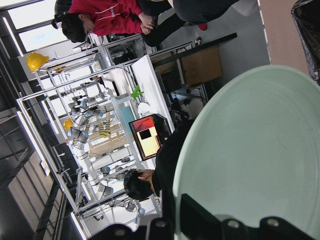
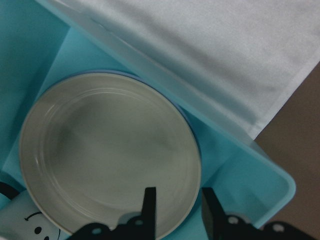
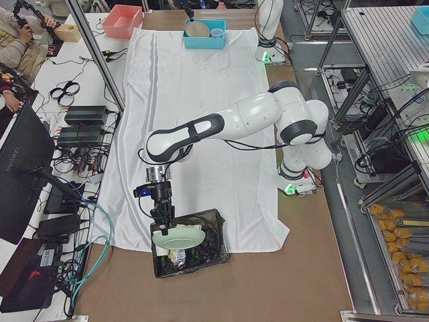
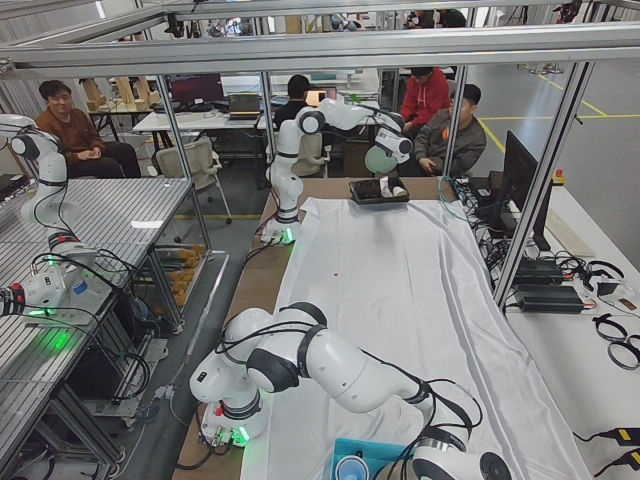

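A pale green plate (image 3: 179,237) is held up over a black-bagged bin (image 3: 209,258) by my left gripper (image 3: 165,223), shut on its rim; in the left wrist view the plate (image 1: 250,145) fills the right side. A beige plate (image 2: 110,145) lies in a blue tub (image 2: 255,185) beside a white cup with a face (image 2: 27,220). My right gripper stands open over that plate's rim, nothing between its fingers.
A white cloth (image 3: 201,168) covers the middle of the table, clear between bin and tub. A pink box (image 3: 122,21), monitor and cables line the side table. Metal frame posts surround the area.
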